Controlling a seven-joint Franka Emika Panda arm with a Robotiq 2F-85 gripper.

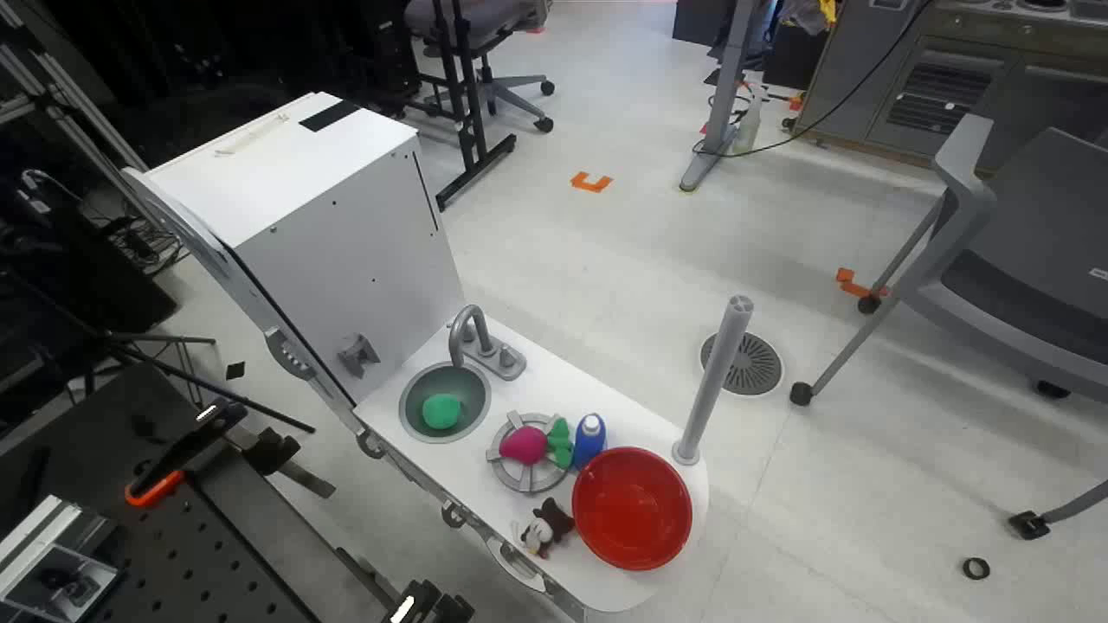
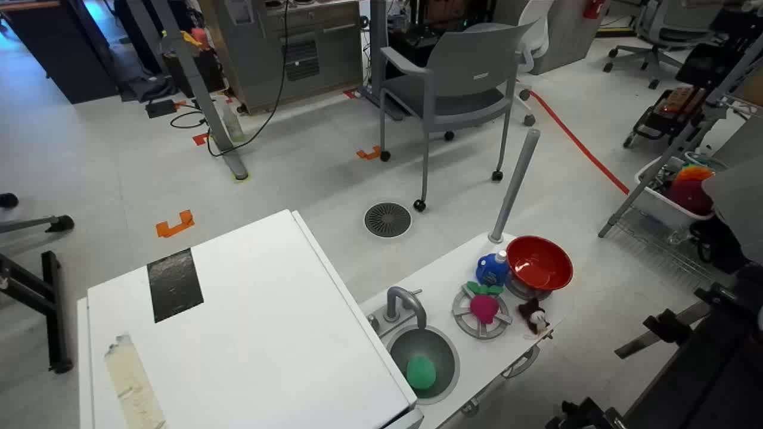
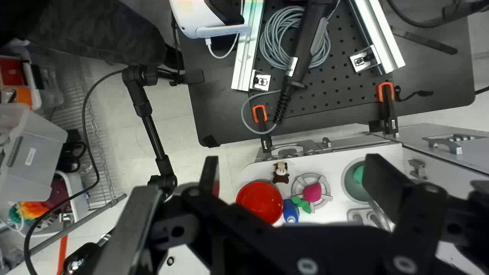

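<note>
My gripper stands open high above a white toy kitchen, its two dark fingers wide apart with nothing between them. On the counter (image 1: 623, 415) a red bowl (image 1: 631, 509) sits at the rounded end. A blue bottle (image 1: 589, 438) stands upright beside it. A pink beet-like toy with green leaves (image 1: 522, 445) lies on the grey burner ring (image 1: 499, 469). Near the front edge is a small brown monkey toy (image 1: 547, 524). The grey sink basin (image 2: 447, 357) holds a green rounded object (image 2: 421, 372). Neither exterior view shows the gripper.
A grey faucet (image 1: 462, 332) arches over the sink. An upright grey post (image 1: 713, 379) rises from the counter's back edge, and a tall white cabinet (image 1: 343, 249) adjoins the sink. Along the kitchen's front runs a dark perforated table (image 3: 220, 114) carrying rails and cable.
</note>
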